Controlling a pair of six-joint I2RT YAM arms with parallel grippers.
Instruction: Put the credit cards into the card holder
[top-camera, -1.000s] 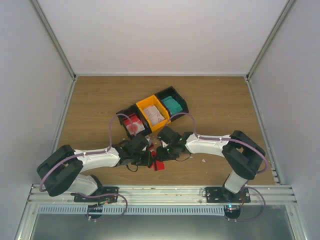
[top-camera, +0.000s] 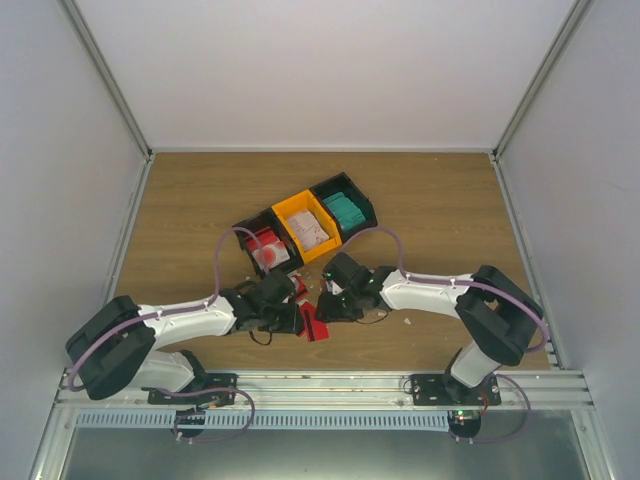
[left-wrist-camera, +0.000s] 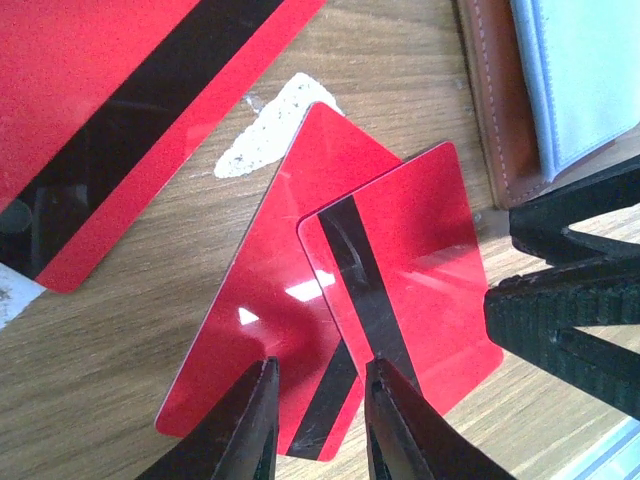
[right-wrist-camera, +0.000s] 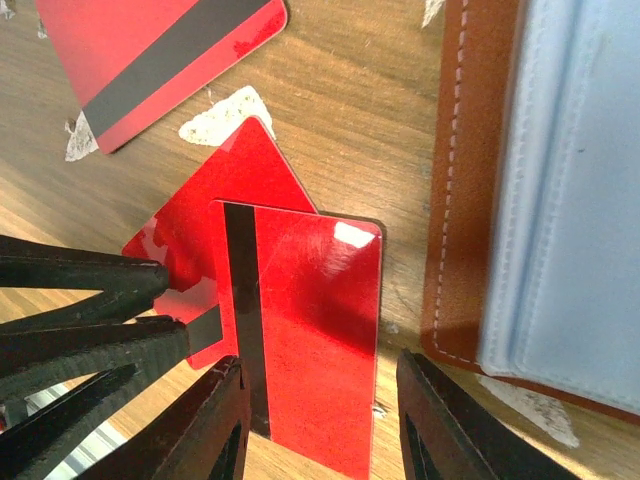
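Two red cards with black stripes overlap in front of my grippers, the upper card (right-wrist-camera: 320, 290) partly covering the lower card (left-wrist-camera: 250, 290). My left gripper is at a corner of the lower card, which shows between its parted fingers; whether they grip it is unclear. My right gripper stands part open, one finger over the upper card's face, the other past its edge. A third red card (left-wrist-camera: 120, 90) lies apart on the table. The brown holder with pale blue sleeves (right-wrist-camera: 560, 200) is beside the cards.
A row of black and yellow boxes stands behind the grippers: the left black box (top-camera: 250, 222) contains red items, the yellow box (top-camera: 331, 246) pale ones, the right black box (top-camera: 352, 187) teal ones. Both grippers are close together. Much of the wooden table (top-camera: 450, 220) at right is clear.
Over the last second my right gripper has shifted slightly to the right and toward the front. My left arm's elbow has moved slightly outward. The cards look about the same.
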